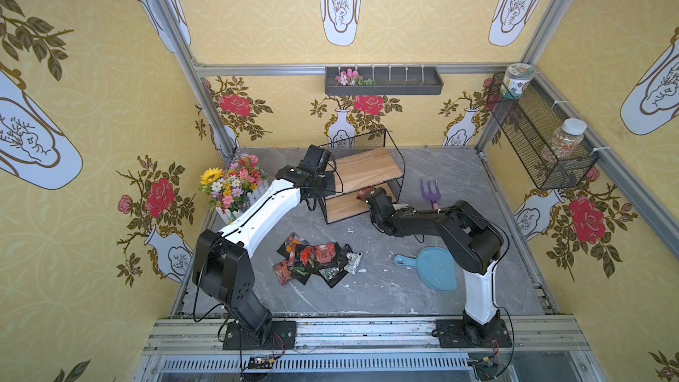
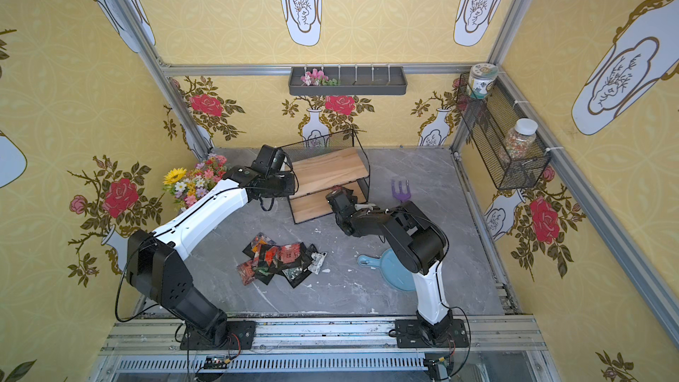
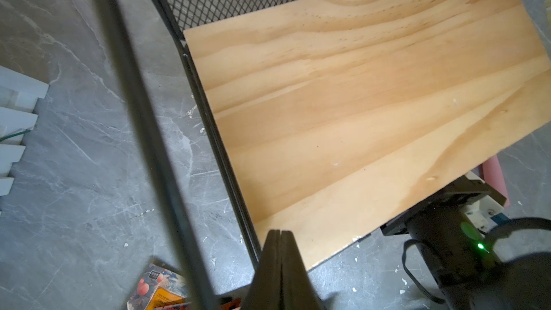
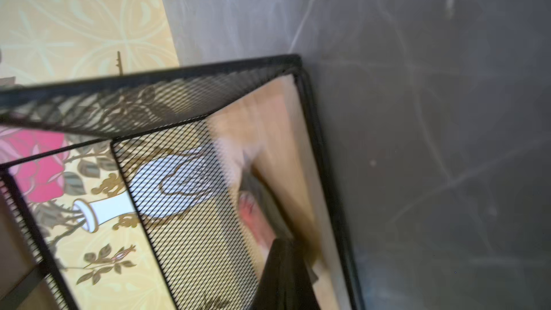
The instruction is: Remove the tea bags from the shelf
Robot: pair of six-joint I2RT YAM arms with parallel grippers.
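On the lower wooden board of the two-tier wire shelf (image 1: 364,167) lies a tea bag (image 4: 257,218), dark with a red and white face, partly covered by my right fingers. My right gripper is shut and overlaps the bag; whether the bag's edge is between the tips cannot be made out through the blur. A bit of red (image 1: 365,192) shows beside that gripper in the top left view. My left gripper is shut at the shelf's left front corner, nothing showing between its fingers. Several tea bags (image 1: 324,252) lie in a pile on the table.
The upper board (image 3: 367,97) is bare. A flower box (image 1: 237,187) stands left of the shelf. Right of it lies a purple fork (image 1: 430,192), and a blue board (image 1: 436,268) rests nearer the front. Grey tabletop is free between pile and blue board.
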